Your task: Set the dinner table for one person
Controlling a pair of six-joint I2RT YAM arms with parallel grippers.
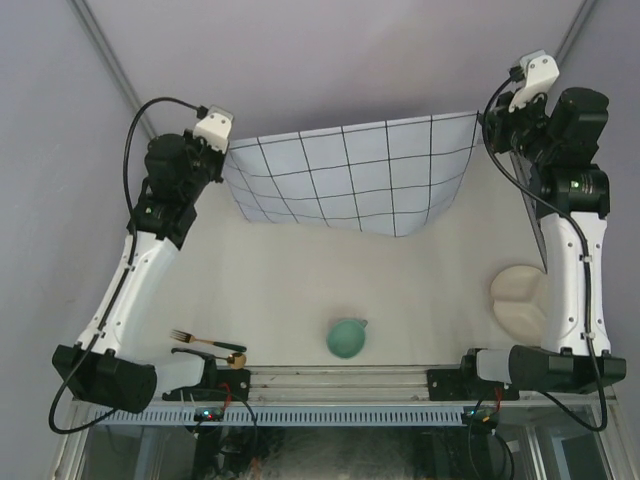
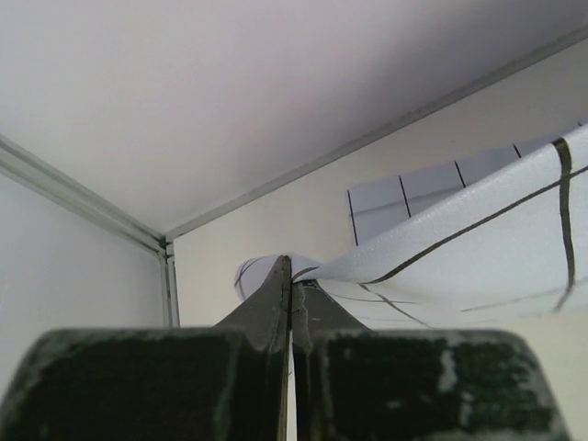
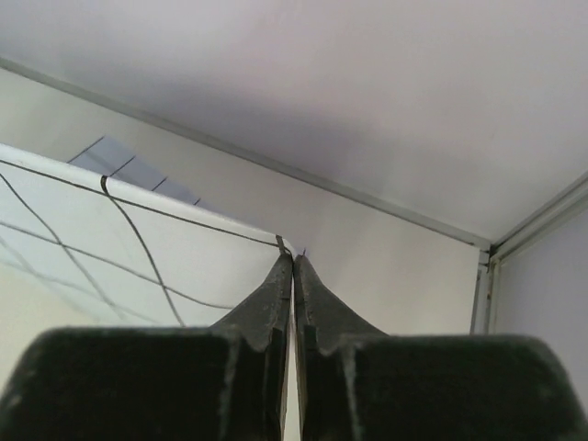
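Note:
A white cloth with dark grid lines [image 1: 350, 175] is stretched between my two grippers, its near part hanging toward the table. My left gripper is shut on one corner, and a fold of the cloth [image 2: 496, 239] runs off to the right in the left wrist view. In the right wrist view, my right gripper is shut on the opposite corner, with the cloth's edge [image 3: 184, 207] taut to the left. A green cup [image 1: 346, 338] stands at the table's front middle. A fork [image 1: 200, 340] lies front left, and a beige divided plate [image 1: 520, 302] sits front right.
Beside the fork lie a dark-handled utensil [image 1: 212, 354] and a small wooden-coloured piece [image 1: 237, 360], partly hidden by the left arm. Bare table [image 1: 280, 290] spreads across the middle. Walls border the left, right and far sides.

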